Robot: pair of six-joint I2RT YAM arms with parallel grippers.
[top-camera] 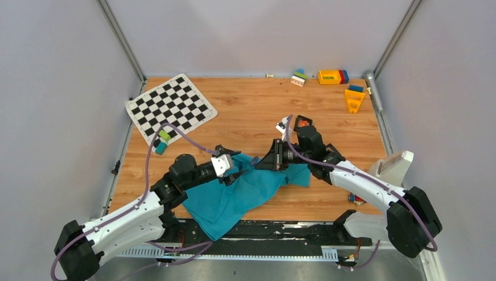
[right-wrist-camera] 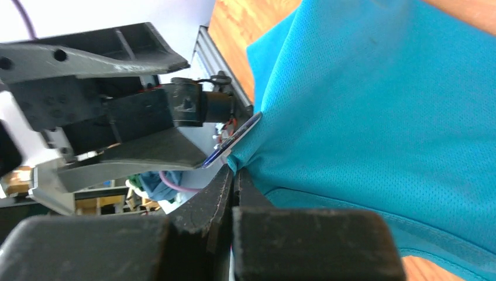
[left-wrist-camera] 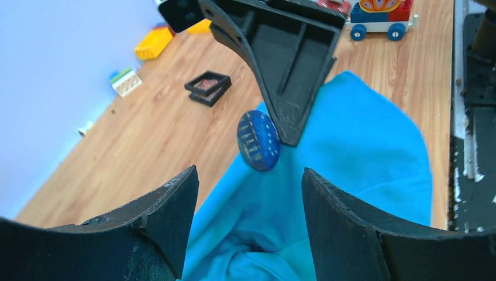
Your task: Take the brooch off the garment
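The turquoise garment (top-camera: 234,196) lies crumpled at the front middle of the table. On its raised part the brooch, a dark blue oval (left-wrist-camera: 258,140), stands out in the left wrist view; the right wrist view shows the brooch (right-wrist-camera: 231,140) almost edge-on against the cloth. My right gripper (top-camera: 258,167) is shut, and folds of the garment (right-wrist-camera: 362,111) run into its fingertips right beside the brooch. Facing it from the left, my left gripper stands open with the brooch ahead of its gap. How the brooch is fastened is hidden.
A checkered board (top-camera: 171,109) lies at the back left, with green blocks (top-camera: 163,140) at its front corner. Toy bricks (top-camera: 332,77) stand along the back right, and a small dark frame (top-camera: 302,122) lies behind the right arm. The back middle is clear but for a small white piece and a small block near the edge.
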